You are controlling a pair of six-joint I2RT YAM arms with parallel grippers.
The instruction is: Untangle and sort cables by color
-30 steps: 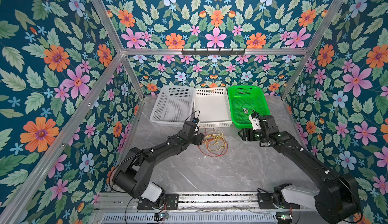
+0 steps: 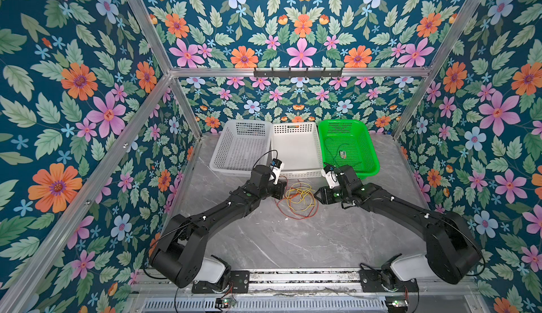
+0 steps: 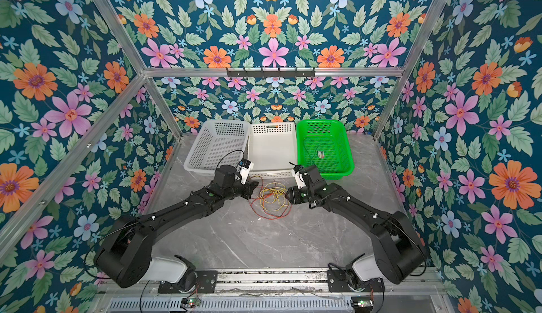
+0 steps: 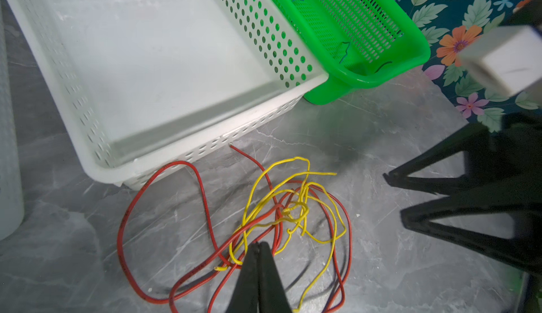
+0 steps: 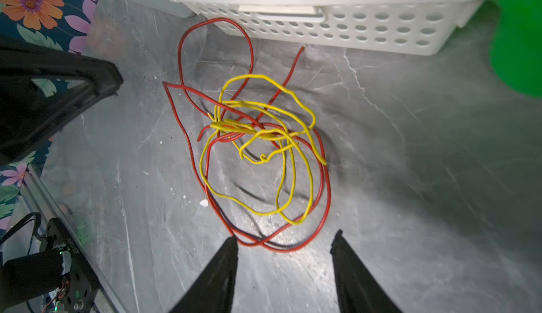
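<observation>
A loose tangle of red cable point(image 5: 326, 188) and yellow cable point(image 5: 305, 115) lies on the table in front of the white basket point(image 4: 141, 47). My left gripper, shut with nothing seen between its fingers, is over the tangle's left side. My right gripper hangs at the tangle's right side, its fingers apart with nothing held between them. The green basket point(image 2: 367, 149) holds dark teal cables.
A grey basket point(image 2: 223, 149) stands left of the white one, all three in a row at the back. Bare grey table point(image 2: 293, 245) lies in front and at both sides.
The right arm has moved left, toward the cable tangle. The left arm has shifted slightly. The cables look the same.
</observation>
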